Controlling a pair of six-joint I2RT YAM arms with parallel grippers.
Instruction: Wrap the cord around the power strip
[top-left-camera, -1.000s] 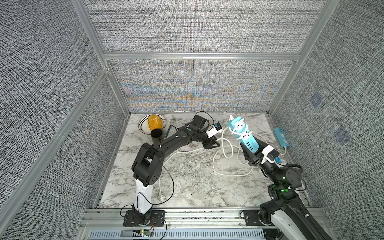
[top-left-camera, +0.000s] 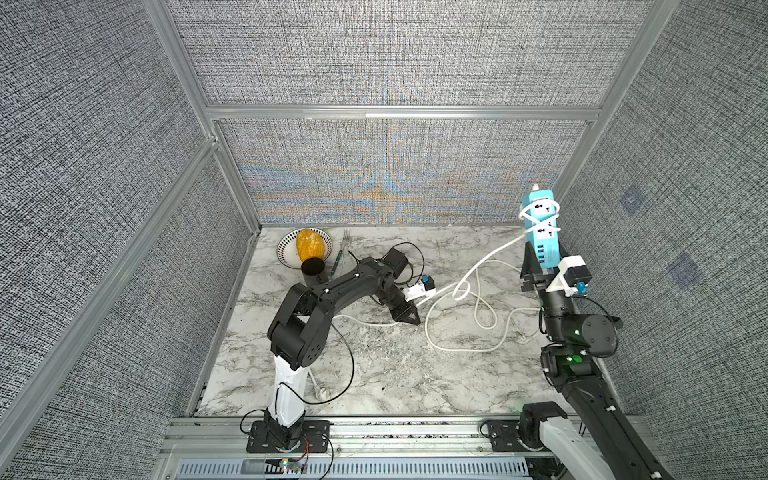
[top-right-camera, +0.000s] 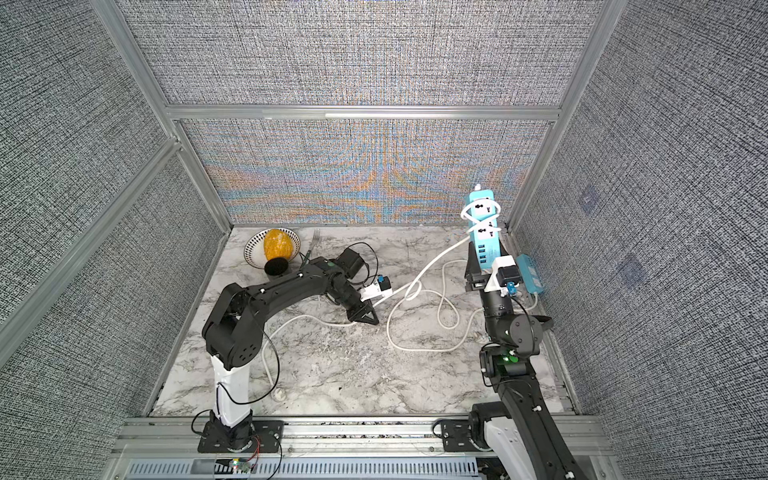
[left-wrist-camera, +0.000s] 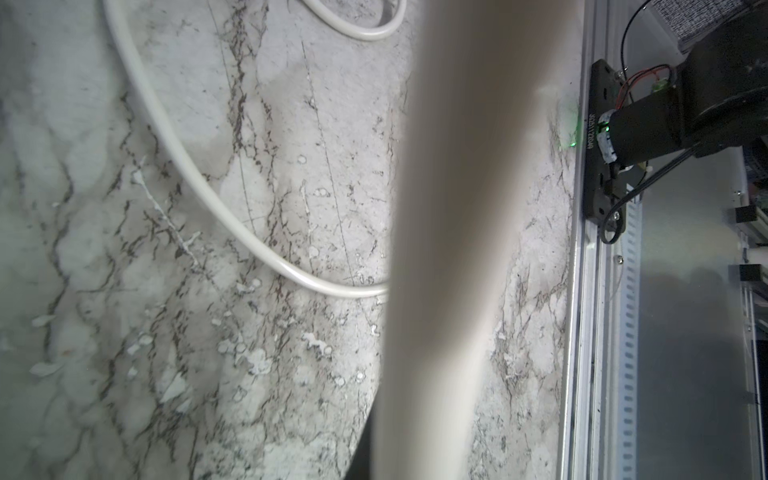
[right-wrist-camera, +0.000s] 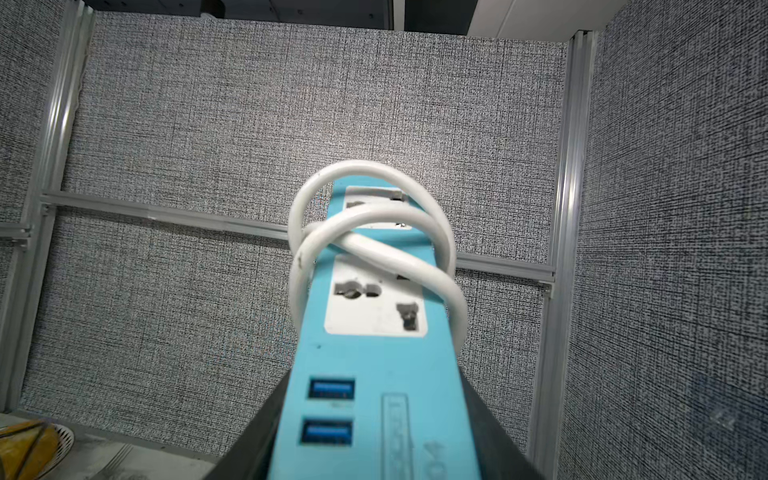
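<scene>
My right gripper (top-left-camera: 545, 257) is shut on one end of a blue power strip (top-left-camera: 541, 209), holding it up off the table at the right, far end raised. White cord (right-wrist-camera: 376, 256) loops over its outlets and crosses itself in the right wrist view. From there the cord (top-left-camera: 489, 257) slants down to my left gripper (top-left-camera: 409, 317), low over the table's middle. That gripper is shut on the cord, whose tail trails out to the left. Blurred, the cord (left-wrist-camera: 460, 200) fills the middle of the left wrist view; the fingertips are mostly hidden there.
Loose cord (top-right-camera: 424, 349) lies in curves on the marbled table. A second blue strip (top-right-camera: 529, 273) rests by the right wall. A plug (top-right-camera: 278, 394) lies at the front left. A bowl (top-left-camera: 281, 254) with a yellow item stands at the back left, near a fork (top-left-camera: 345, 240).
The right gripper has carried the power strip right, up and turned it more upright. My left gripper has moved a little left and toward the front; the cord between them has straightened.
</scene>
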